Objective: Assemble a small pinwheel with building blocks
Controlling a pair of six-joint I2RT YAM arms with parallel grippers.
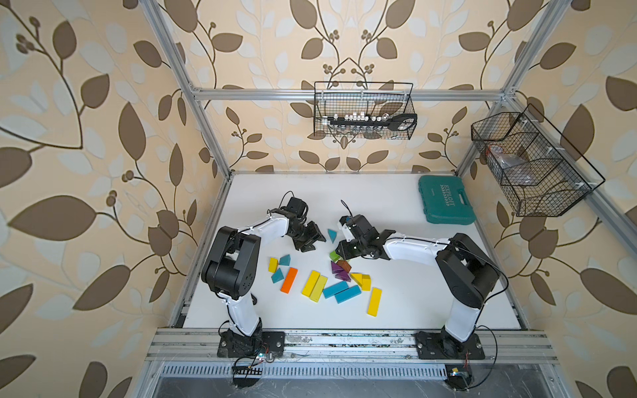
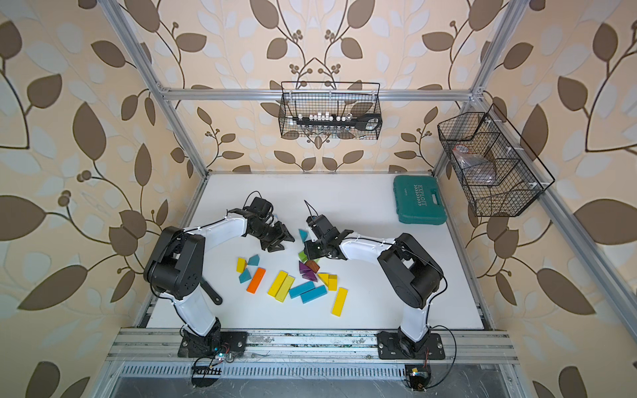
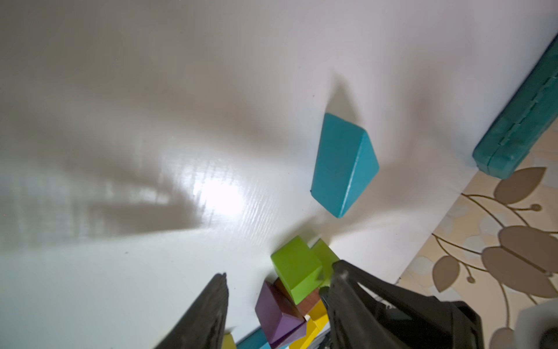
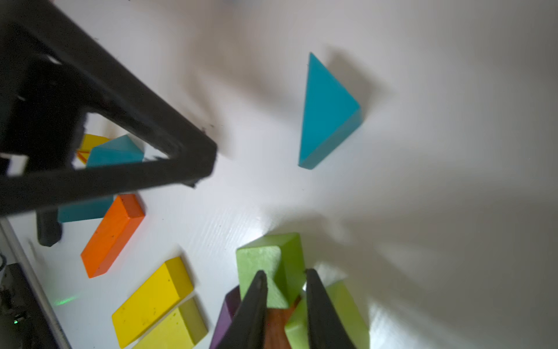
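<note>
A blue triangular block (image 3: 343,165) lies alone on the white table, behind the block cluster. Two green blocks (image 4: 270,267) (image 4: 331,320) sit at the cluster's back end, against a brown block (image 4: 279,325) and purple blocks (image 1: 339,270). My right gripper is over the green blocks, its fingers part open; whether they touch a block is unclear. To the left, my left gripper hangs above bare table with its fingers apart and nothing between them. Yellow blocks (image 1: 315,285) and blue bars (image 1: 347,294) lie in front.
An orange bar (image 1: 288,280), small blue blocks (image 1: 277,274) and a yellow block (image 1: 272,264) lie near the left arm. A green case (image 1: 446,199) stands at the back right. The table's back and right parts are otherwise clear. Both grippers are close together.
</note>
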